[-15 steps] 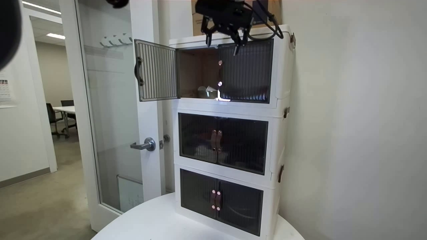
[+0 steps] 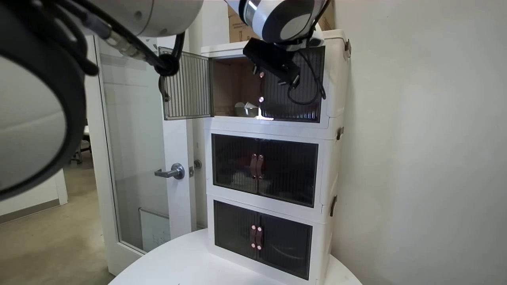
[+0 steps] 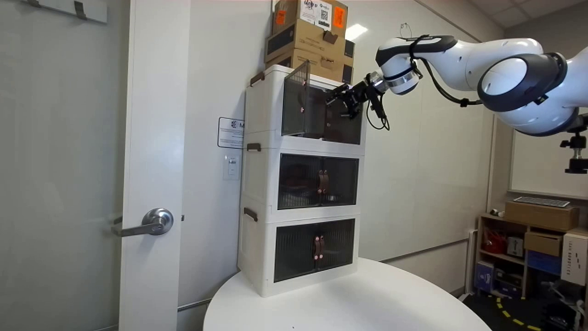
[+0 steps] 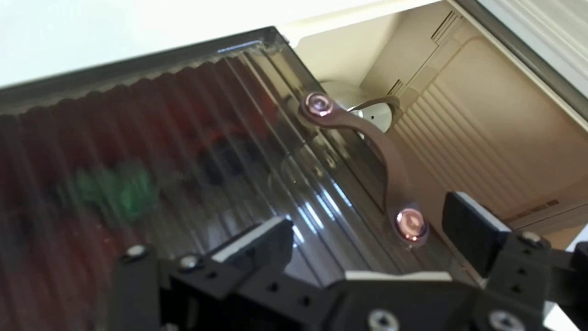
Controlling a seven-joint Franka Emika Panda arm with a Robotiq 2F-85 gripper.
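Note:
My gripper is open, its two dark fingers wide apart in the wrist view. Beyond the fingertips, the brown curved handle (image 4: 394, 165) of the shut top-right door (image 4: 237, 182) runs partly between them. Contact with the handle does not show. In exterior view 1, the gripper (image 2: 275, 76) hangs in front of this top-right door (image 2: 297, 104), close to its handle edge. The top-left door (image 2: 187, 85) is swung out, and a small bowl (image 2: 245, 112) with pale items sits inside the top compartment.
The middle (image 2: 263, 168) and bottom (image 2: 261, 237) units have their dark doors shut. Cardboard boxes (image 3: 311, 41) are piled on top of the stack. Red and green shapes, blurred, lie behind the top-right door. The round table (image 3: 353, 303) is bare in front of the stack.
My gripper has come down from the top edge of the stack to the top-right door, and turned. More of the arm now fills the upper left. The cabinet doors look unchanged.

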